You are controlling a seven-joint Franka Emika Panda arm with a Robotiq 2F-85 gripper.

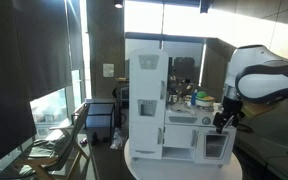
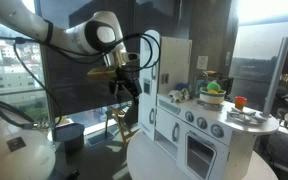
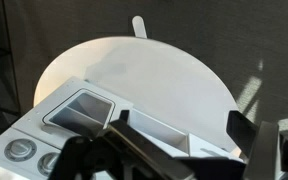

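Observation:
A white toy kitchen (image 1: 179, 138) with a tall fridge part (image 1: 147, 92) stands on a round white table (image 2: 149, 160). Its oven door (image 2: 199, 155) has a dark window, and round knobs (image 2: 202, 122) sit above it. My gripper (image 2: 127, 90) is open and empty, hanging in the air before the kitchen's front, apart from it. In exterior view 1 the gripper (image 1: 224, 124) overlaps the oven side. Looking down in the wrist view, the two dark fingers of the gripper stand wide apart over the kitchen's recessed compartments (image 3: 81, 112).
On the counter are a pot (image 2: 212, 98) with green and yellow things in it, an orange cup (image 2: 240, 102) and silvery items (image 2: 246, 117). A folding chair (image 1: 59, 150) stands to the left in exterior view 1. Bare tabletop (image 3: 134, 65) shows in the wrist view.

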